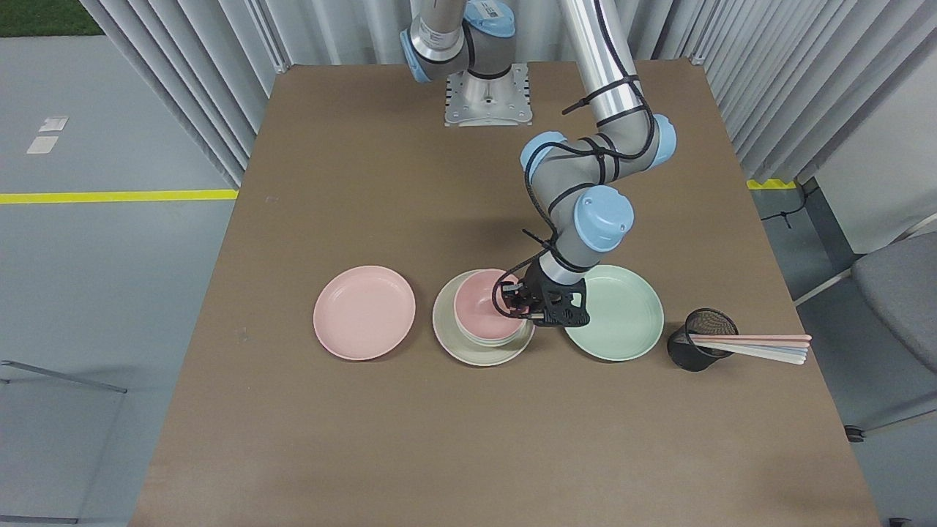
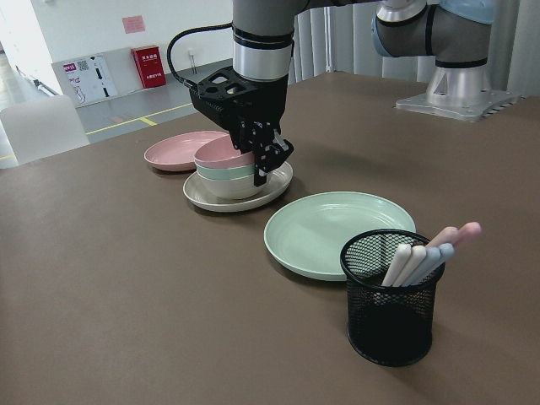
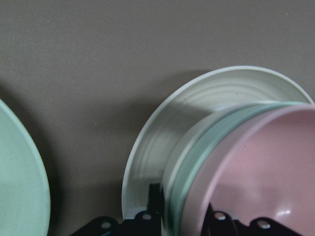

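A stack of bowls, pink [image 1: 476,306] on top, mint [image 2: 222,173] and white [image 2: 225,188] beneath, sits on a white plate [image 1: 459,345]. My gripper is low over the stack's near-right rim, its fingers straddling the nested walls in the wrist view; whether it grips them cannot be told. A mint plate [image 1: 619,316] lies just to the right, a pink plate [image 1: 364,312] to the left.
A black mesh cup [image 1: 687,353] holding pink, white and blue utensils stands right of the mint plate. The front and left of the brown table [image 1: 492,439] are clear.
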